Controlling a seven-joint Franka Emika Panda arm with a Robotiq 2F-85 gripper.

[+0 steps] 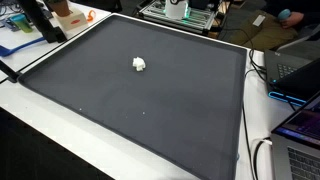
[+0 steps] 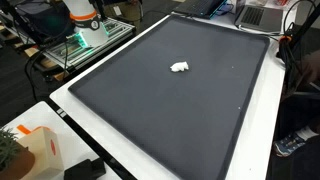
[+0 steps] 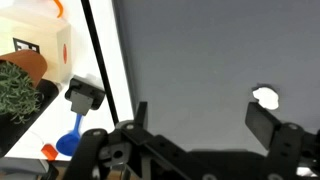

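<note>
A small white crumpled-looking object [image 1: 138, 64] lies alone on the dark grey board [image 1: 150, 120]. It also shows as a white lump [image 2: 180, 67] on the board in exterior view 2. In the wrist view, my gripper stands open above the board, its dark fingers [image 3: 262, 122] wide apart with nothing between them. The white object [image 3: 265, 97] appears just beyond the right finger, outside the gap. Neither exterior view shows the gripper; only the arm's white lower part [image 2: 85, 22] is visible there.
A potted plant [image 3: 22, 82], a pale box [image 3: 50, 38], a black clip-like item [image 3: 86, 97] and a blue tool [image 3: 70, 138] sit beside the board. Laptops [image 1: 297, 155] stand along the opposite side. Apart from the white object, the board is clear.
</note>
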